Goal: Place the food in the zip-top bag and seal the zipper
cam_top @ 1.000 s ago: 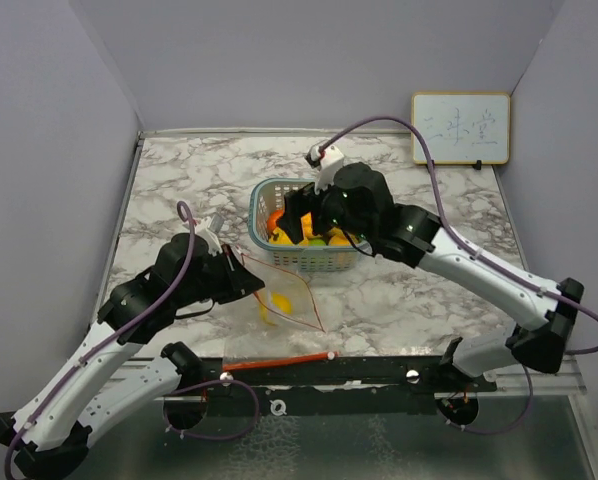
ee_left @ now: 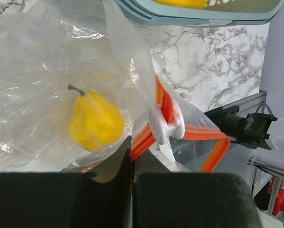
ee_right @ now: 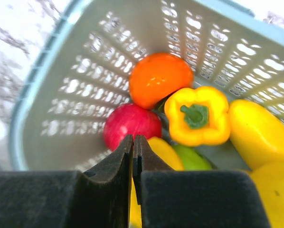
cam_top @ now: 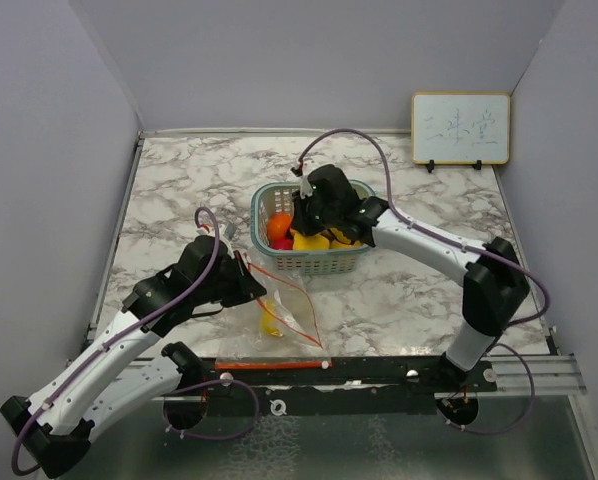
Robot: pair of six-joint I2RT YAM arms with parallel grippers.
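Note:
The clear zip top bag (cam_top: 294,295) hangs open-mouthed in front of the basket, its rim edged with an orange zipper strip (ee_left: 203,133). Inside it lies a yellow pear (ee_left: 95,121). My left gripper is shut on the bag's orange edge, close to the white slider (ee_left: 165,123). Over in the basket (cam_top: 314,262), my right gripper points down among the food, its fingers almost together. Yellow food (ee_right: 165,153) lies behind and beneath the fingers and shows in their narrow gap; I cannot tell whether they grip it.
Around the right gripper sit a red fruit (ee_right: 132,124), an orange fruit (ee_right: 160,78), a yellow pepper (ee_right: 197,116), something green (ee_right: 192,158) and larger yellow pieces (ee_right: 263,133). A whiteboard (cam_top: 461,128) stands at the back right. The table right of the basket is clear.
My right gripper has moved down and slightly left into the basket. The left gripper has lowered a little with the bag, and the bag's mouth has changed shape.

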